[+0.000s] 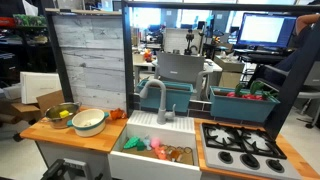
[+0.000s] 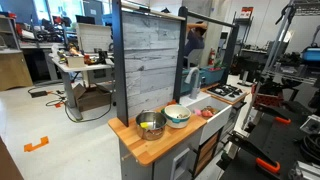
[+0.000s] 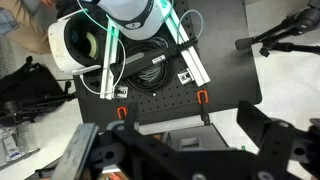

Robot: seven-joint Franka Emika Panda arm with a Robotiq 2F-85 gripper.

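In the wrist view my gripper shows at the lower edge as two dark finger shapes set wide apart, with nothing between them. It looks down on a black base table, away from the counter. On the counter's left part stand a metal bowl (image 2: 150,124) with something yellow in it and a pale bowl with a green rim (image 2: 176,116). A white sink (image 1: 130,159) in the middle holds several small items, among them a green one (image 1: 134,142) and a pink one (image 1: 155,143).
A white gas stove (image 1: 242,140) with black grates fills the counter's right side. The grey faucet (image 1: 158,98) rises behind the sink, with green planters (image 1: 243,106) further back. Orange clamps (image 3: 202,97), coiled cables (image 3: 150,62) and the white arm base (image 3: 134,10) occupy the base table.
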